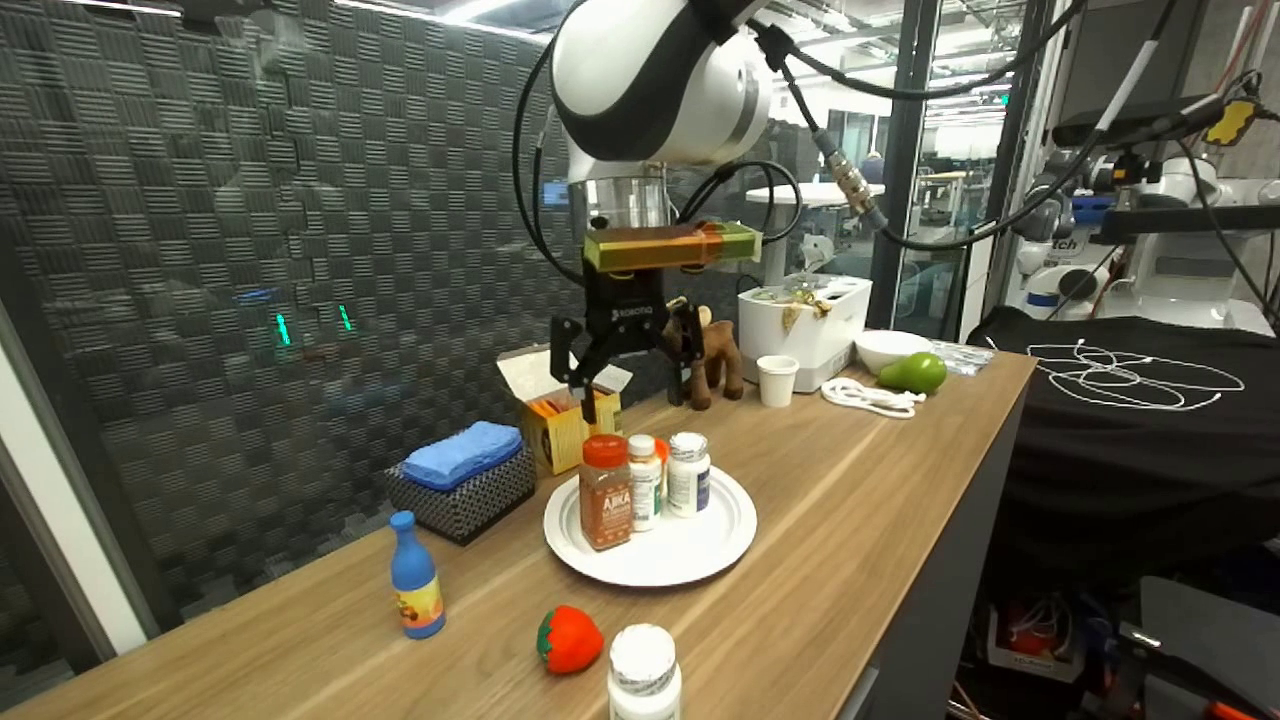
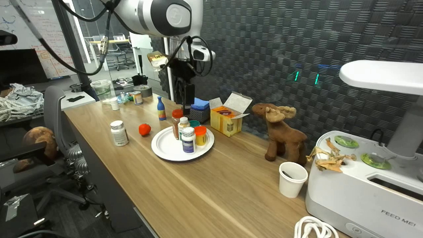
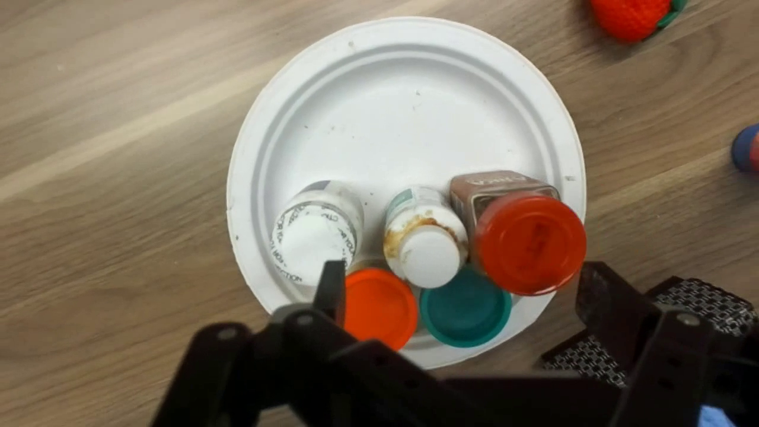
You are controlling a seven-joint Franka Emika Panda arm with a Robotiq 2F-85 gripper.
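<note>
My gripper (image 1: 633, 404) stands open above the rear of a white plate (image 1: 702, 558), clear of the containers. On the plate are a red-capped spice jar (image 1: 606, 492), a slim white bottle (image 1: 645, 482) with a stained neck, and a wider white pill bottle (image 1: 689, 475). An orange lid (image 3: 380, 307) and a teal lid (image 3: 466, 307) show behind them in the wrist view; the orange one tops a yellow container (image 2: 201, 137). From above, the fingers (image 3: 331, 288) flank both lids, with nothing held.
Close behind the plate are an open yellow box (image 2: 226, 121) and a black basket (image 1: 465, 498) with a blue cloth. A strawberry (image 1: 569, 638), a blue bottle (image 1: 416, 578) and another white bottle (image 1: 644, 674) stand apart from it. Bare wood (image 2: 206, 186) lies right of the plate.
</note>
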